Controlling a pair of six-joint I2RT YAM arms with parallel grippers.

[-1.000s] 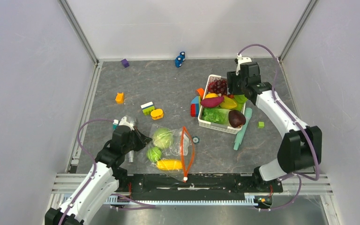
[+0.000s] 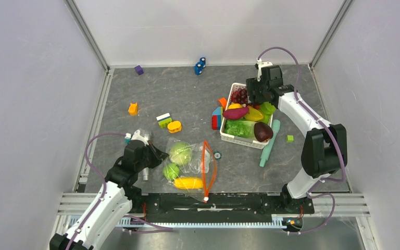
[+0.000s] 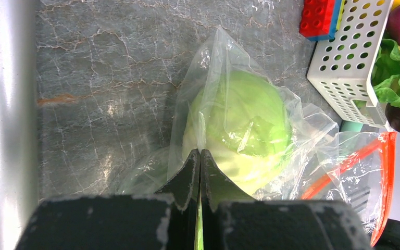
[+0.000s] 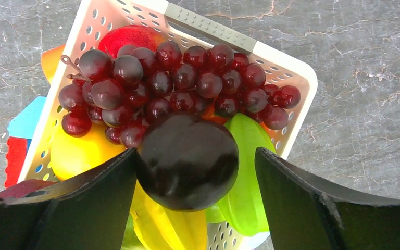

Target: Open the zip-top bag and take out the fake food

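The clear zip bag point(image 2: 194, 167) lies at the front with its orange-edged mouth point(image 2: 213, 174) spread to the right. Inside it are a pale green cabbage point(image 2: 180, 153), a smaller green piece point(image 2: 171, 171) and a yellow one point(image 2: 188, 183). My left gripper is shut on a fold of bag film beside the cabbage. Above the white basket point(image 2: 242, 140), my right gripper is open around a dark round fake food point(image 4: 187, 169). A gap shows between that food and the right finger; its left side is near the other fingertip.
Grapes point(image 4: 187, 78), a yellow fruit point(image 4: 80, 148), green starfruit-like food point(image 4: 247, 177) and other pieces fill the basket. Toy blocks point(image 2: 216, 119) touch or flank its left side. A teal roller point(image 2: 271, 143) lies on its right. Grey table with toy blocks scattered on it spreads left of the basket.
The right gripper has shifted left over the basket. The left arm and bag are nearly still.
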